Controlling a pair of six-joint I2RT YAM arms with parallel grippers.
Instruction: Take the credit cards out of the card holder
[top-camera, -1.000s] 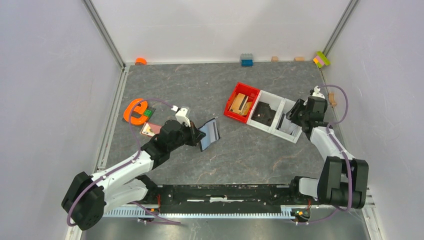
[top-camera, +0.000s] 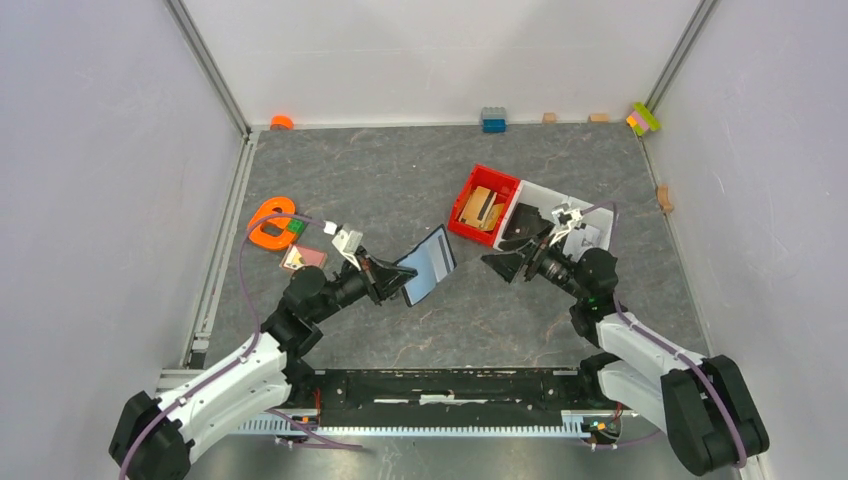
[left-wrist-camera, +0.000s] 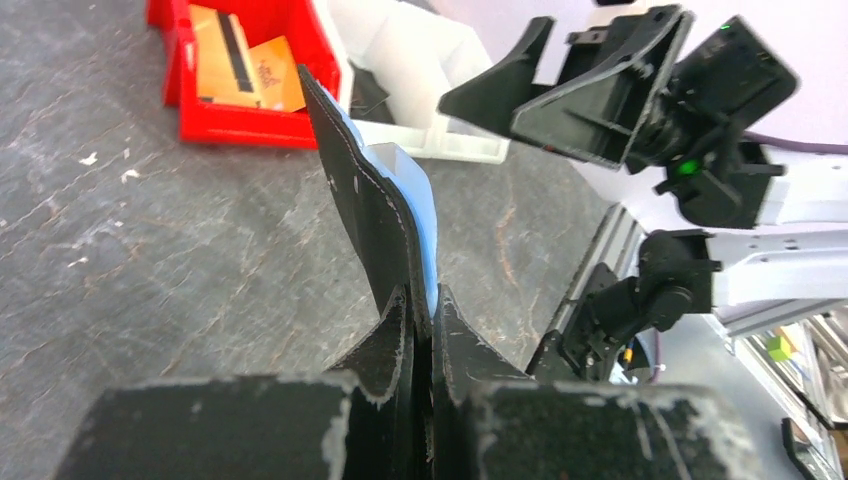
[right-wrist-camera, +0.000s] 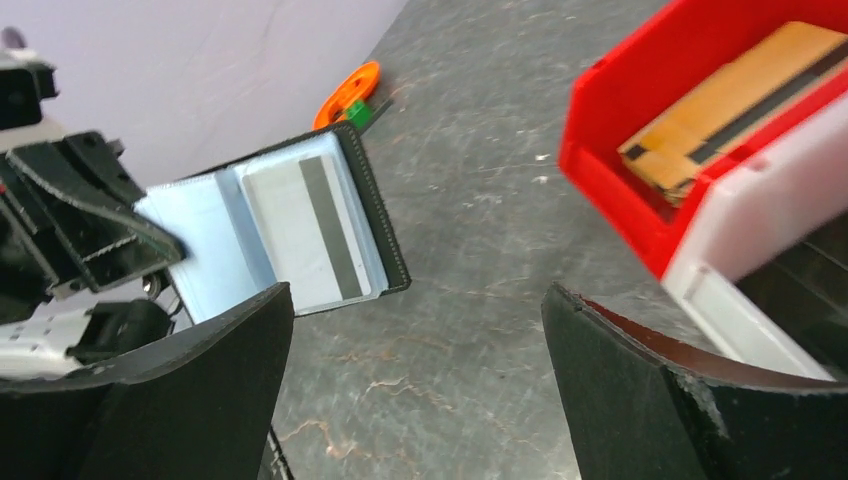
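Note:
My left gripper (top-camera: 394, 278) is shut on the card holder (top-camera: 430, 265), a dark-backed folder with a pale blue inside, held upright over the floor. In the right wrist view a white card with a dark stripe (right-wrist-camera: 300, 230) shows in the holder (right-wrist-camera: 380, 220). My right gripper (top-camera: 508, 265) stands open to the holder's right, apart from it, its fingers framing bare floor in its wrist view.
A red bin (top-camera: 458, 222) with tan cards and white bins (top-camera: 548, 195) with dark items lie at the back right. An orange object (top-camera: 260, 230) and a pink card (top-camera: 305, 256) lie at the left.
My right gripper has moved left from the white bins toward the card holder. The left gripper has shifted slightly, with the holder moved right and turned.

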